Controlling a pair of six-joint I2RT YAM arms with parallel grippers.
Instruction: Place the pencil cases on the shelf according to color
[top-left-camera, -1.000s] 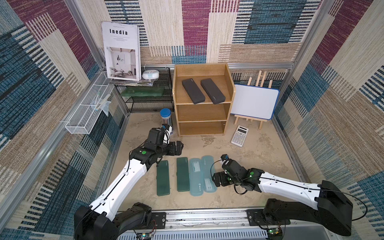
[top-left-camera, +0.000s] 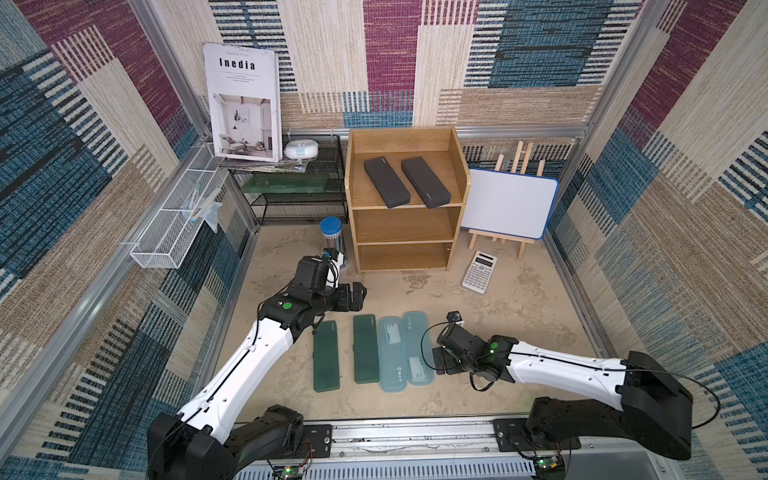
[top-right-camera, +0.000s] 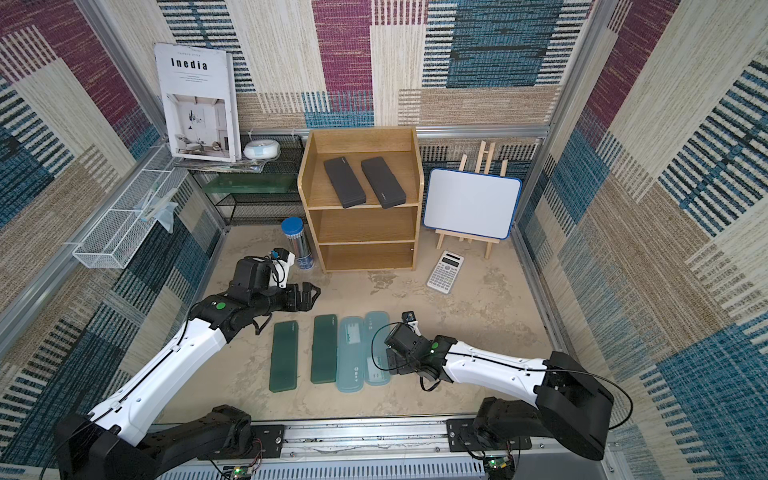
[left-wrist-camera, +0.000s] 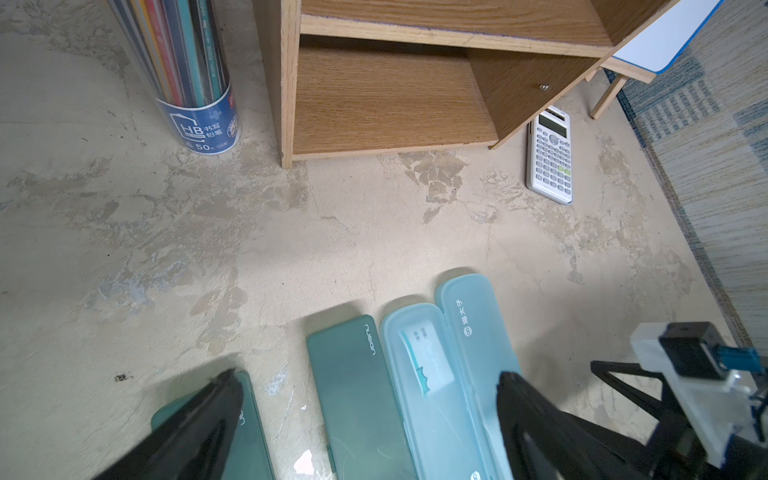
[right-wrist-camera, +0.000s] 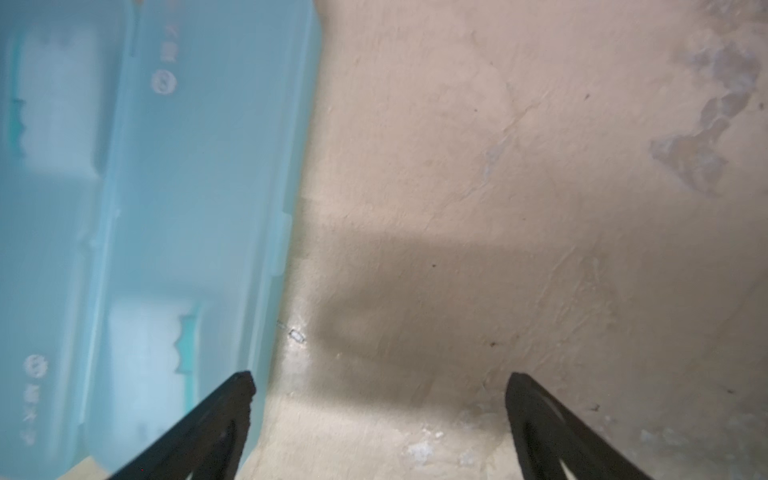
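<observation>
Two charcoal pencil cases (top-left-camera: 387, 182) lie side by side on the top level of the wooden shelf (top-left-camera: 404, 233); its two lower levels are empty. On the table are two dark green cases (top-right-camera: 324, 349) with a gap between them, and two translucent light blue cases (left-wrist-camera: 440, 392) touching each other. My left gripper (top-left-camera: 357, 297) is open above the table between the green cases and the shelf, nothing in it. The open right gripper hangs low at the right edge of the outer blue case (right-wrist-camera: 200, 184); only bare table shows between its fingers.
A pencil jar with a blue lid (top-right-camera: 293, 232) stands left of the shelf. To the right are a calculator (top-left-camera: 479, 272) and a whiteboard on an easel (top-left-camera: 509, 203). Table space between shelf and cases is clear, apart from my left gripper over it.
My right gripper shifted to the right. The left arm and all the cases stayed put.
</observation>
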